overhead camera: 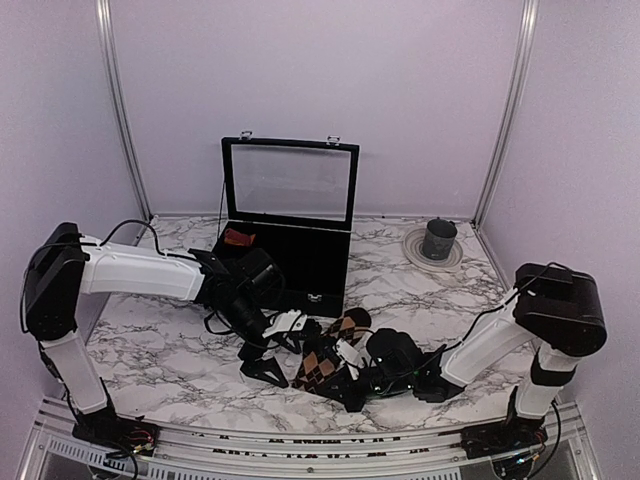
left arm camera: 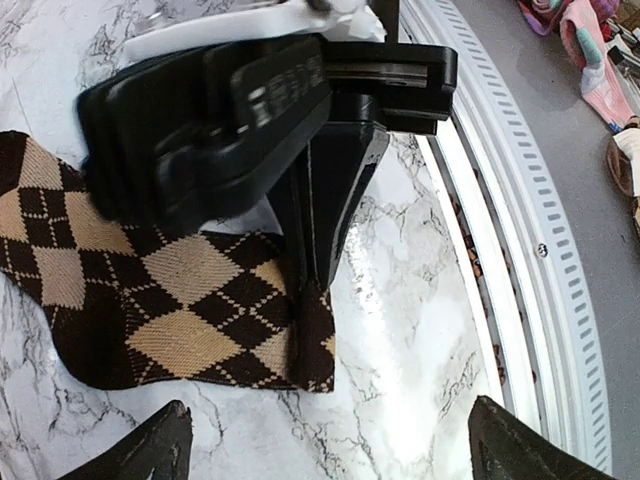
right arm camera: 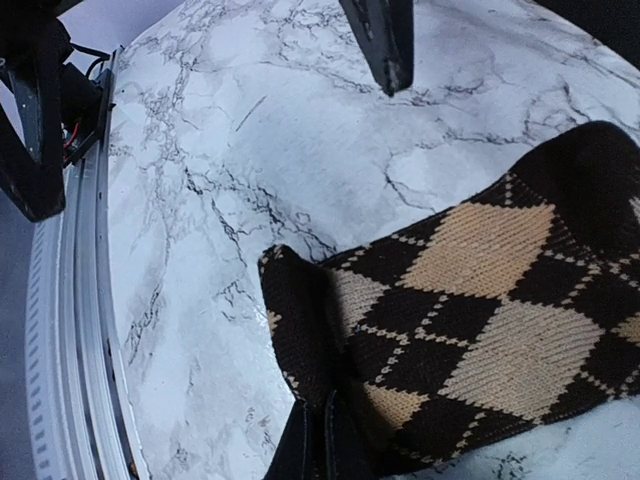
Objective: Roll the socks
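A brown and tan argyle sock [overhead camera: 313, 368] lies flat near the front of the table, its cuff toward the front edge. In the left wrist view a dark strip of the cuff [left arm camera: 314, 350] is folded up. My right gripper is shut on that cuff, its fingertips together at the dark band. The left gripper [overhead camera: 286, 356] stands open beside the cuff, with only bare table between its fingers in the left wrist view. The sock's toe end is partly cut off in both wrist views.
Behind the arms is an open black case [overhead camera: 290, 262] with a small red item [overhead camera: 238, 237] inside. A grey cup [overhead camera: 439, 240] stands on a round plate [overhead camera: 414, 252] at the back right. The table's metal front rail [overhead camera: 310, 450] runs close to the grippers.
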